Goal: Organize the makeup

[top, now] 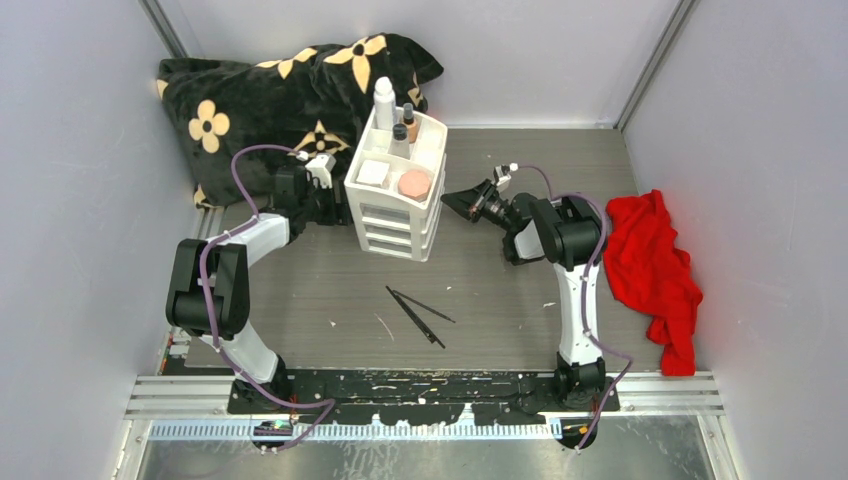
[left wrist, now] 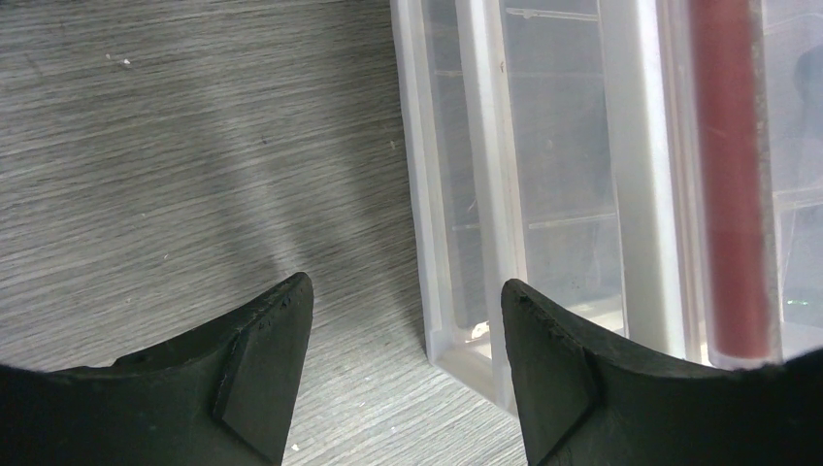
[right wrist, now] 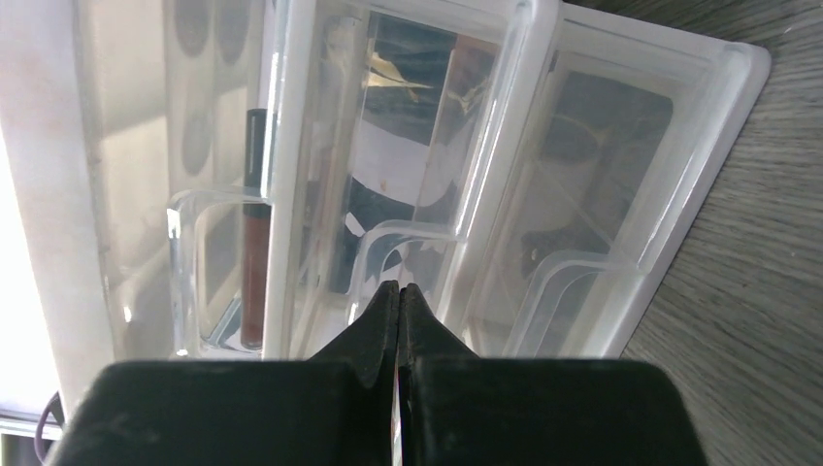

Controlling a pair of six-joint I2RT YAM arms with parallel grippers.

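Observation:
A white drawer organizer [top: 395,200] with clear drawers stands between my arms. Its top holds a white bottle [top: 384,103], two brown-toned bottles, a white box [top: 373,174] and a round pink item [top: 414,184]. Through a clear drawer in the right wrist view a dark red tube [right wrist: 254,233] shows. At the organizer's left side my left gripper is open, with the lower edge of its wall near the right finger. My right gripper is shut before the clear drawer handles, nothing between its fingers. Two dark pencils [top: 418,320] lie on the floor in front.
A dark flowered cushion [top: 270,110] leans behind the left arm. A red cloth [top: 652,270] lies at the far right. Floor [top: 490,310] with two dark pencils on it spreads in front of the organizer, and bare floor to its right.

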